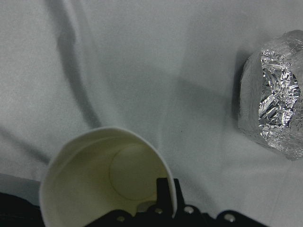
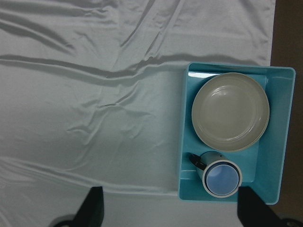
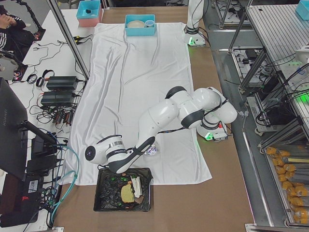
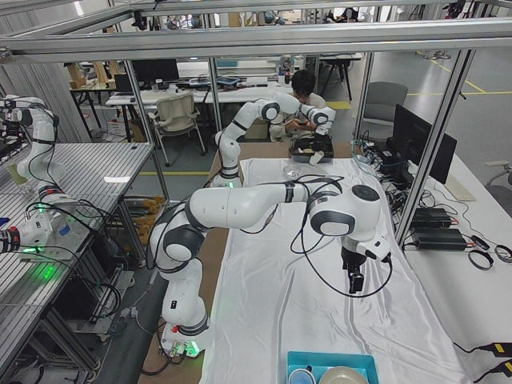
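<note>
In the left wrist view, a white paper cup (image 1: 85,184) is at my left gripper, whose fingers straddle its rim, shut on it. To the cup's right a foil-wrapped item (image 1: 274,94) rests on the white cloth. My right gripper is open above the cloth, short of a blue tray (image 2: 279,142) that holds a beige plate (image 2: 230,111) and a mug (image 2: 220,179).
A black lined bin (image 3: 104,198) with a yellow item and white pieces stands at the near end, beside the left gripper. The middle of the white cloth (image 3: 145,67) is clear.
</note>
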